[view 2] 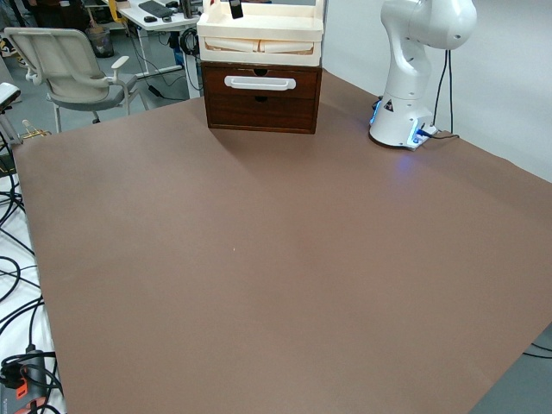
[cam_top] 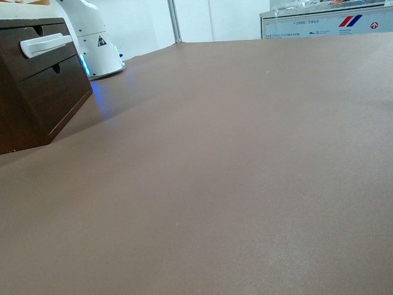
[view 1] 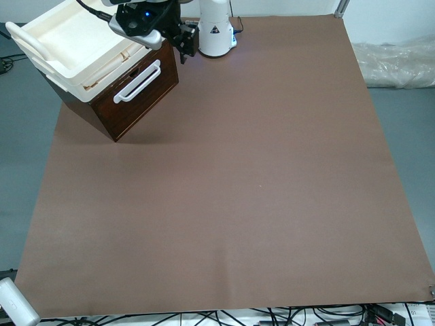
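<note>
The black gripper (view 1: 183, 49) hangs high at the top of the left view, over the back right corner of a wooden drawer box (view 1: 126, 112) with a white handle (view 1: 136, 81). A white plastic bin (view 1: 75, 44) sits on top of the box. In the right view only a dark tip of the gripper shows above the bin (view 2: 259, 21); whether it is open or shut is unclear. The top view shows the drawer front (cam_top: 52, 92) beside the arm's white base (cam_top: 98, 55).
The brown tabletop (view 1: 245, 183) is bare across the middle and front. The arm's base (view 1: 215, 34) stands at the back beside the box. Cables run along the table's front edge in the left view.
</note>
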